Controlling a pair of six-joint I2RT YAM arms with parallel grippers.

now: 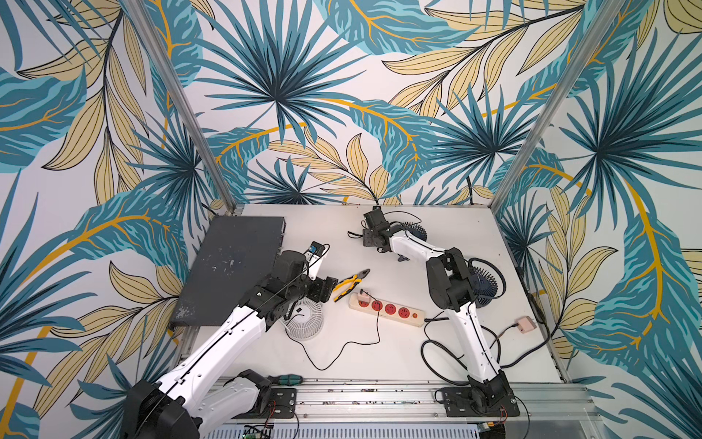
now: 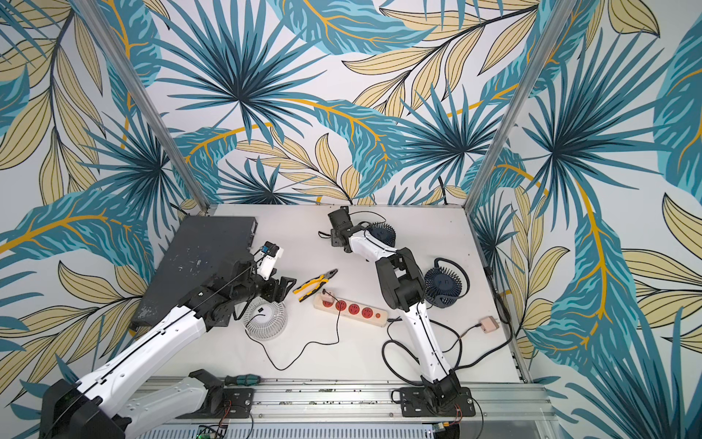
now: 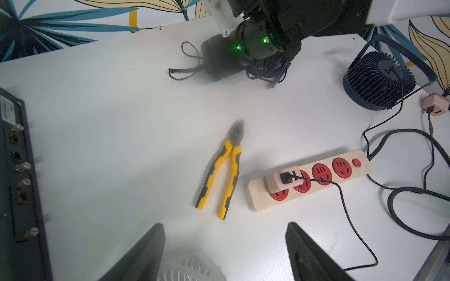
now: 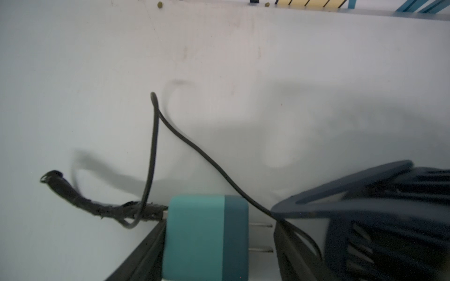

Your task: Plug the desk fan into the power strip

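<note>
In the right wrist view a teal plug (image 4: pixel 204 238) lies on its side, two prongs pointing right and a frayed black cord (image 4: pixel 103 208) on its left. My right gripper is part open around it; a gap shows between the prong tips and the right finger. A dark blue desk fan (image 4: pixel 389 234) lies just right of it. The cream power strip (image 3: pixel 300 192) has a pink adapter (image 3: pixel 281 180) on its left end. The other red sockets look free. My left gripper (image 1: pixel 329 289) hovers, open and empty, near the white fan (image 1: pixel 304 319).
Yellow-handled pliers (image 3: pixel 225 178) lie left of the strip. A second dark fan (image 2: pixel 443 284) and another pink adapter (image 2: pixel 488 323) are at the right, among black cables. The dark metal box (image 1: pixel 230 270) takes up the left side. Open tabletop stretches behind the pliers.
</note>
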